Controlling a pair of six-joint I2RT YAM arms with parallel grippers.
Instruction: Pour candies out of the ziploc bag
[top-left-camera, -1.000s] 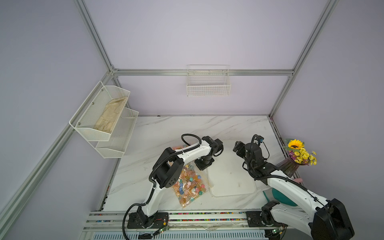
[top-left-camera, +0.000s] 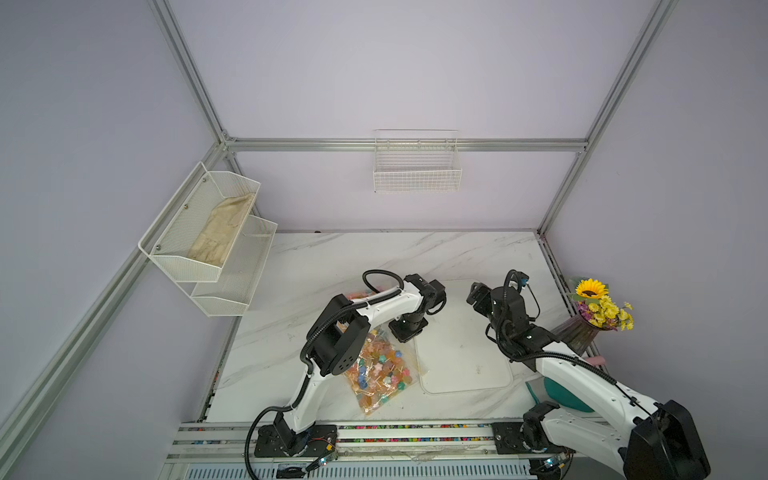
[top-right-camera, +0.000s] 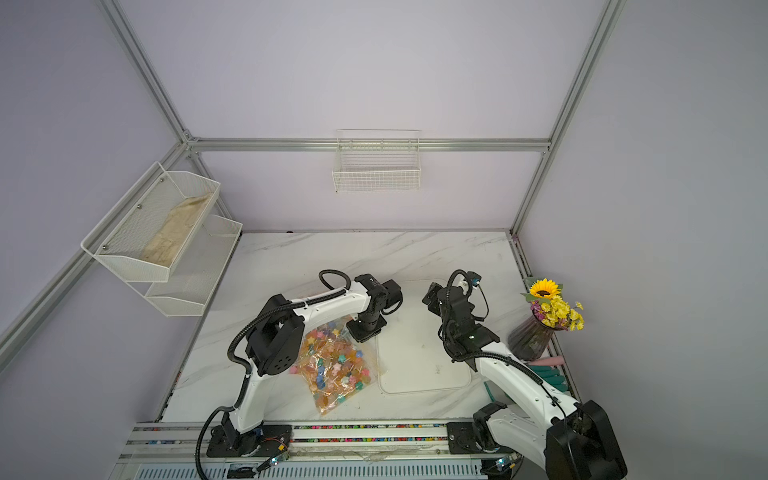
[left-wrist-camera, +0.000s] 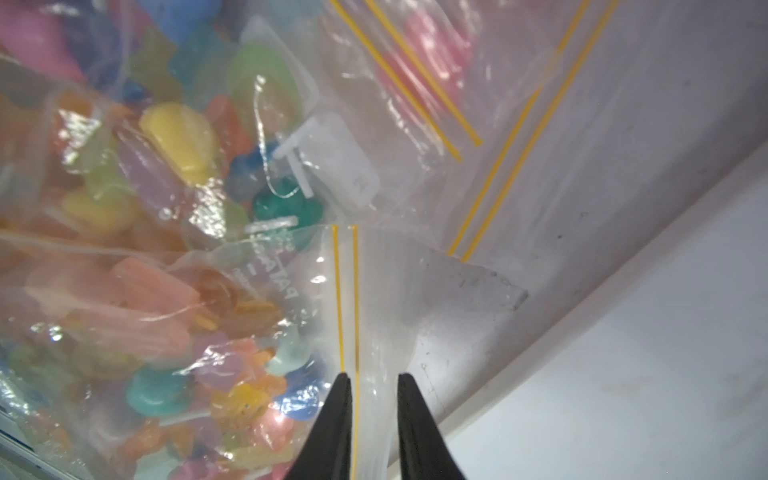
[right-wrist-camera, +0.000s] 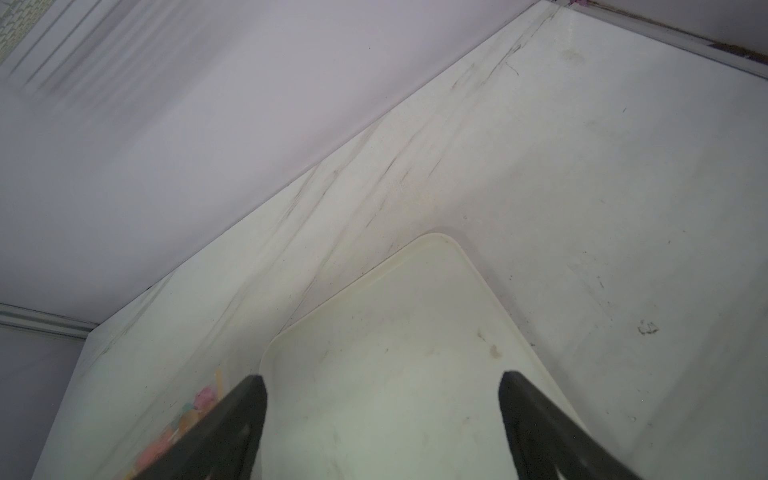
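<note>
Clear ziploc bags full of colourful candies (top-left-camera: 376, 376) (top-right-camera: 328, 364) lie left of the white tray (top-left-camera: 464, 360). My left gripper (top-left-camera: 406, 334) hangs low over them at the tray's left edge; in the left wrist view its fingertips are part open above the yellow zip seal (left-wrist-camera: 345, 296) of the lower bag, and I cannot tell whether they touch it. My right gripper (top-left-camera: 478, 296) stands open above the tray's right side, with nothing between its fingers.
A flower vase (top-right-camera: 528, 336) stands at the right edge. Wire baskets (top-left-camera: 204, 240) hang on the left and back walls. The back of the marble table (top-left-camera: 336, 248) is clear, and the tray is empty.
My left arm has shifted very slightly. The bags and the right arm look practically unchanged.
</note>
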